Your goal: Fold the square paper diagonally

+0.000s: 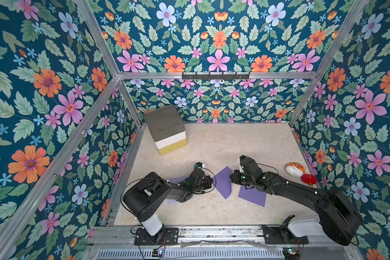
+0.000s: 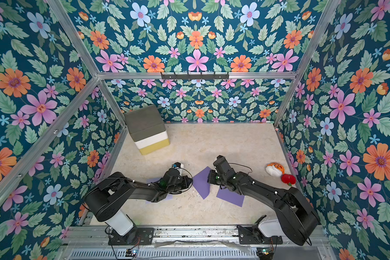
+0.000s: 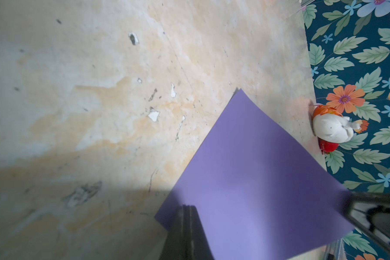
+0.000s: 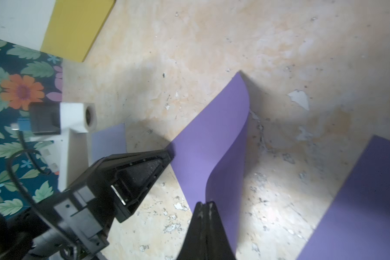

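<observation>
A square purple paper (image 1: 223, 182) lies diamond-wise between my two grippers. My left gripper is shut with its fingertips over the paper's left corner; whether paper lies between the fingers cannot be seen. The opposite corner is raised, and my right gripper is shut on it. In the right wrist view the purple paper (image 4: 210, 134) bends up in a curve towards those fingertips, showing its shaded underside. Its far corner points away from both arms. In the left wrist view the purple paper (image 3: 264, 182) rises towards the right gripper's dark fingers (image 3: 372, 216).
Another purple sheet (image 1: 252, 197) lies under the right arm, and a paler one (image 2: 153, 179) is partly hidden by the left arm. A layered box (image 1: 165, 130) stands back left. White-orange (image 1: 294, 169) and red (image 1: 308, 179) items lie right. The table's back is clear to the right of the box.
</observation>
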